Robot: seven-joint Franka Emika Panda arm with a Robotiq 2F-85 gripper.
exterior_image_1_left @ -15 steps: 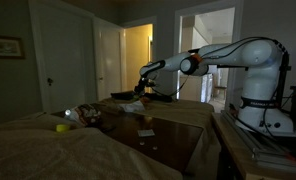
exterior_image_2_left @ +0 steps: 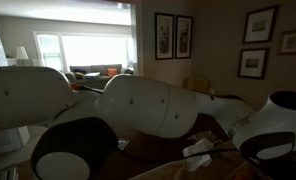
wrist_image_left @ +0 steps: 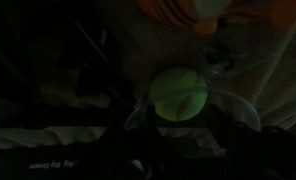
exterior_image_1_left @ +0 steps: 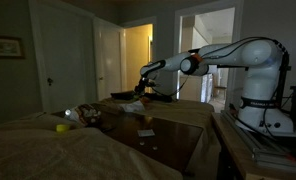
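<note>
In exterior view 1 my gripper (exterior_image_1_left: 142,86) hangs low at the far end of the outstretched arm, over the back of the table. The wrist view is very dark, and the fingers are hard to make out along its lower part. A bright green ball (wrist_image_left: 178,94) shows there, close in front of the gripper. The curved rim of a clear round thing (wrist_image_left: 238,102) passes across and beside the ball; whether the ball lies inside it, I cannot tell. An orange object (wrist_image_left: 178,12) lies beyond, at the top edge. Whether anything is between the fingers is hidden by the dark.
On the dark tabletop (exterior_image_1_left: 173,145) lie small pale pieces (exterior_image_1_left: 146,132). A crumpled white thing (exterior_image_1_left: 134,106) is farther back. At the left, a small yellow object (exterior_image_1_left: 62,127) rests on the tan cloth (exterior_image_1_left: 68,155). The arm (exterior_image_2_left: 148,105) blocks much of exterior view 2.
The arm has barely moved; its gripper stays over the back of the table. Objects on the table look unmoved.
</note>
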